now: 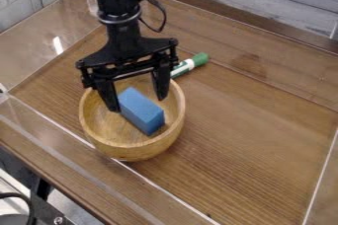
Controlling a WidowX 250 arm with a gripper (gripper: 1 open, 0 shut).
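My black gripper hangs over a round wooden bowl, its fingers open and spread on either side above the bowl. Inside the bowl a blue block lies at an angle, below and between the fingers, with no clear sign of contact. A small green and white object lies on the table behind the bowl, to the right of the gripper.
The wooden table is clear to the right of the bowl and in front of it. A pale wall runs along the back, and a dark cable shows at the lower left corner.
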